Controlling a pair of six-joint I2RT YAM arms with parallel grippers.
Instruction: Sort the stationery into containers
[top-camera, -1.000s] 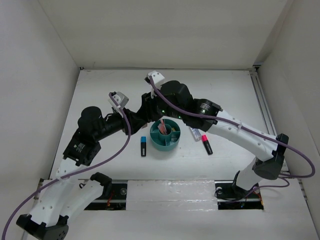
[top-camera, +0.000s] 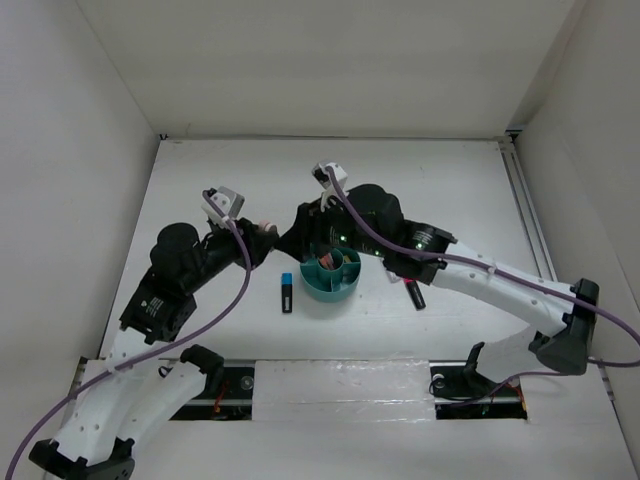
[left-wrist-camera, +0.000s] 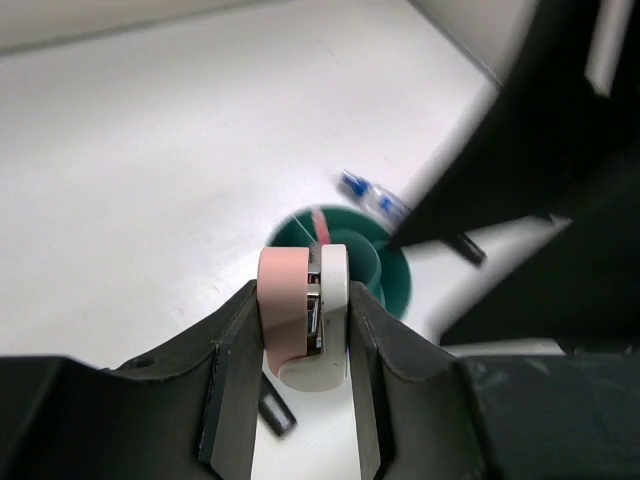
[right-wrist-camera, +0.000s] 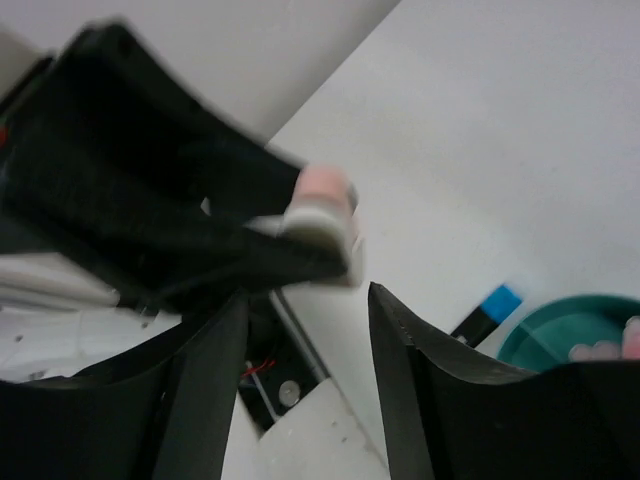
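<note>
My left gripper is shut on a pink-and-white stationery piece (left-wrist-camera: 284, 305) with a metal middle, held up left of the teal divided container (top-camera: 330, 289). My right gripper is part open just right of it, pointing toward it, with nothing seen between its fingertips. The container holds pink and other small items. A blue-capped marker (top-camera: 287, 292) lies left of it. A dark marker (top-camera: 415, 296) and a blue-and-clear item (left-wrist-camera: 375, 197) lie to its right.
The white table (top-camera: 220, 160) is clear at the back and front middle. Walls stand on the left, back and right. Dark rail strips run along the front edge beside both arm bases.
My right arm has drawn back to the right and front, away from the left gripper. The left gripper has shifted slightly left, and the held piece now shows between the two.
</note>
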